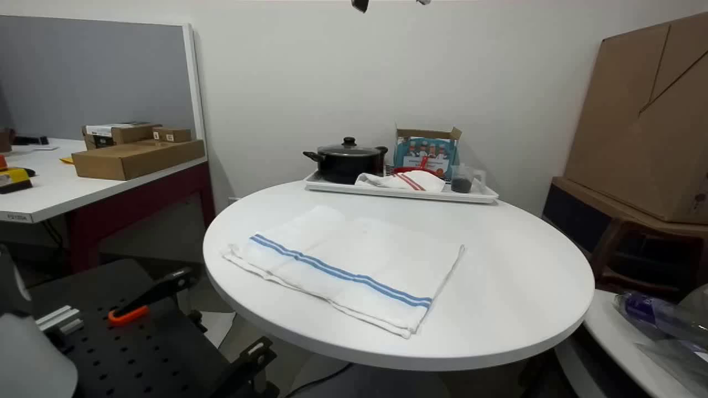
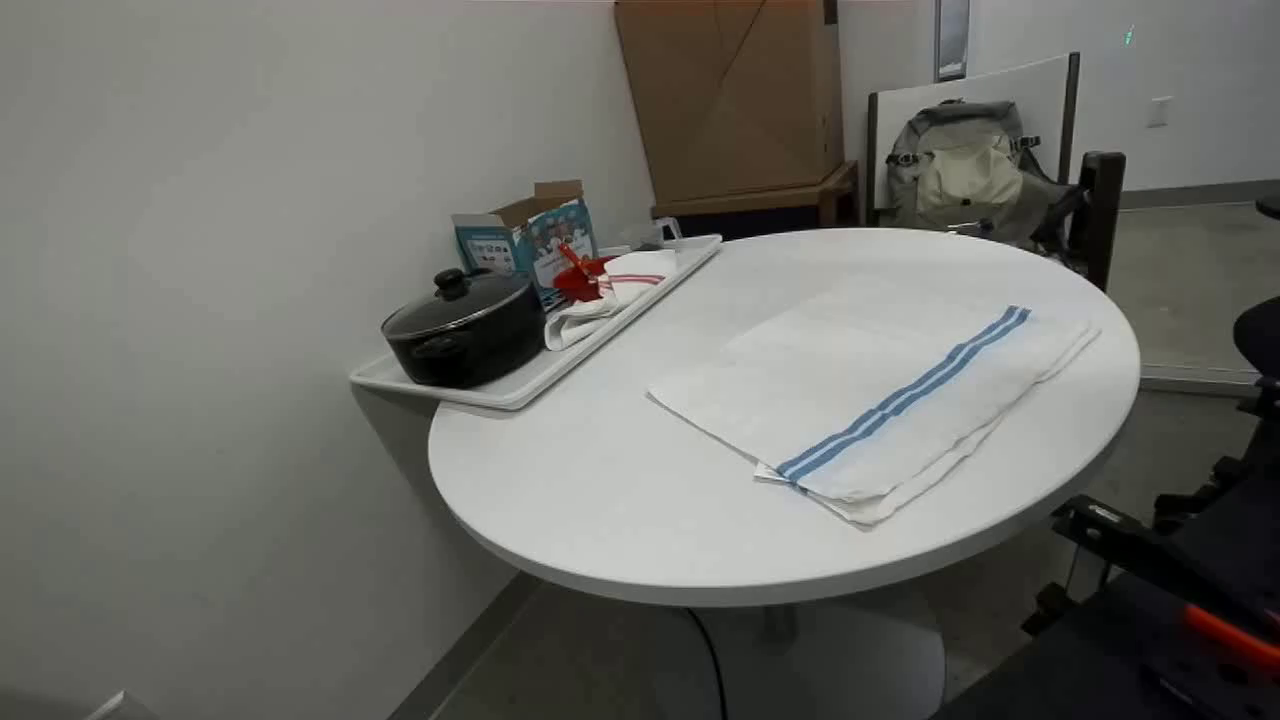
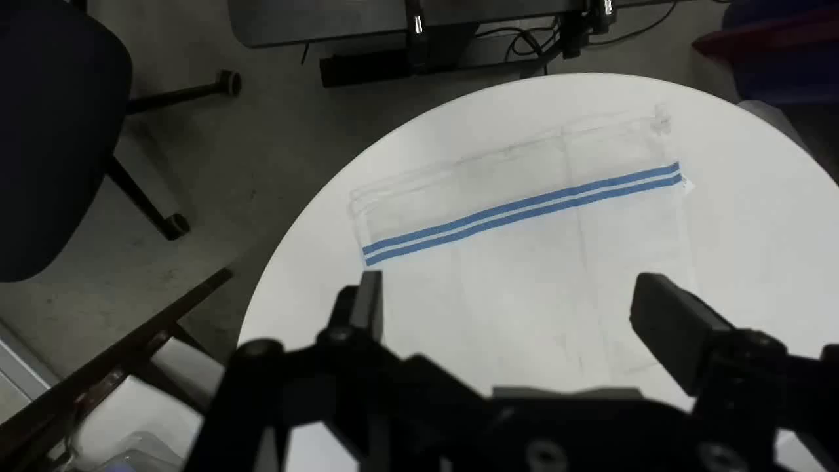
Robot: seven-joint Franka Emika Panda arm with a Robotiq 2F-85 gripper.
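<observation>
A white towel (image 1: 358, 258) with a double blue stripe lies flat and folded over on the round white table (image 1: 524, 285). Exterior view 2 shows the same towel (image 2: 876, 384) with its layered hem toward the table's near right rim. High above it is my gripper, its fingers spread wide and nothing between them. In the wrist view the towel (image 3: 503, 275) spreads beneath, its lower part partly covered by the gripper. Only the fingertips show at the top edge of exterior view 1, well clear of the cloth.
Along the wall, a white tray (image 1: 391, 193) holds a lidded black pot (image 1: 348, 162), a red-striped cloth (image 1: 411, 180), a blue box (image 1: 425, 152), a red item and a clear cup (image 1: 462, 179). Bare tabletop surrounds the towel. Black chairs and a desk stand nearby.
</observation>
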